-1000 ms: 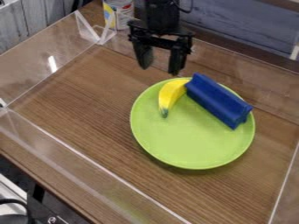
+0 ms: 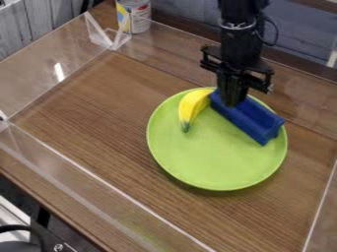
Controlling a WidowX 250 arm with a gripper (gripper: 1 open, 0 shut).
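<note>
A green plate (image 2: 211, 162) rests on the wooden table, holding a yellow banana (image 2: 190, 110) on its upper left and a long blue block (image 2: 253, 123) on its right. My black gripper (image 2: 232, 96) is down at the upper end of the blue block, beside the banana's top. Its fingertips are small and dark here, and whether anything is between them is unclear.
A can (image 2: 133, 16) and some clear plastic stand at the back left. The table (image 2: 93, 128) is bare to the left of the plate. A wall runs along the back.
The gripper has moved right and downward from above and left of the banana to the top end of the blue block. The plate and banana have stayed in place.
</note>
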